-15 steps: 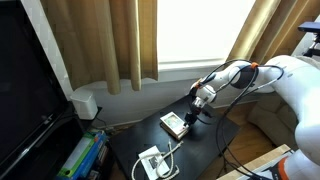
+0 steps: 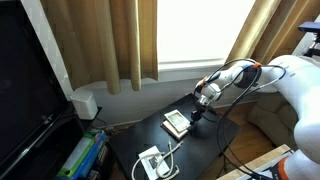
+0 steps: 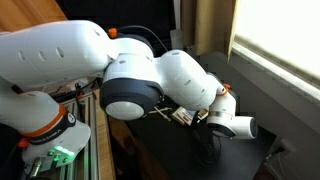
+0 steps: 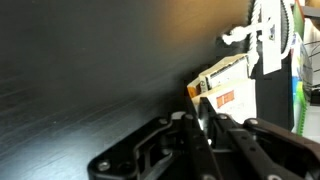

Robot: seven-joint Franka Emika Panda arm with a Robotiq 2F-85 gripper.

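A shallow box (image 2: 175, 124) with a pale top and light-brown sides lies on the dark table, left of my gripper (image 2: 194, 119). In the wrist view, the same box (image 4: 222, 78) reaches right up to my gripper. The fingers look shut at its near edge, with a pale sliver at the fingertips; how deep the grip goes is hidden. From the second exterior view, the arm covers much of the box (image 3: 182, 116).
A white cord (image 2: 172, 160) and a white flat item (image 2: 152, 160) lie on the table (image 2: 145, 140) in front of the box. Curtains and a windowsill stand behind. The table's right part is bare.
The box's top looks paler and its outline slightly different than about a second ago. My gripper has shifted only a little beside it.
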